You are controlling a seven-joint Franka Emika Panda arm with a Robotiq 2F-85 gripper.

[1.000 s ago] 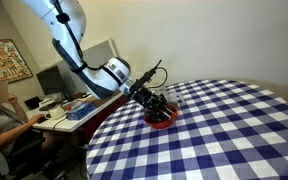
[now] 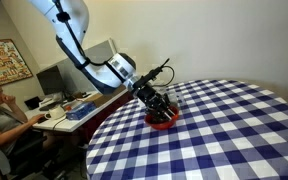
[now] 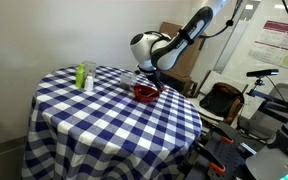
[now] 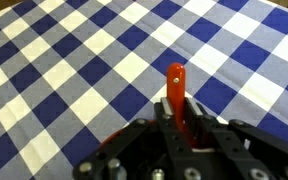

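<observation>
In the wrist view a red handle (image 4: 175, 80) stands up between the fingers of my gripper, which is shut on it. The red bowl or pan that it seems to belong to shows only in part, its red edge (image 4: 112, 138) low behind the gripper body. From the side, the red pan (image 2: 162, 124) is on the checkered tablecloth, with my gripper right over it. The second exterior view shows the red pan (image 3: 144, 98) near the far side of the table, the arm reaching to it. Its contents, if any, cannot be made out.
A green bottle (image 3: 80, 76) and a white bottle (image 3: 89, 84) stand left of the pan. A clear container (image 3: 127, 78) is close behind it. Much of the checkered tablecloth (image 2: 224, 130) is bare. A person (image 2: 2, 118) sits left of the table.
The arm has shifted only slightly, with the gripper still at the red pan. The seated person still has a hand near the face.
</observation>
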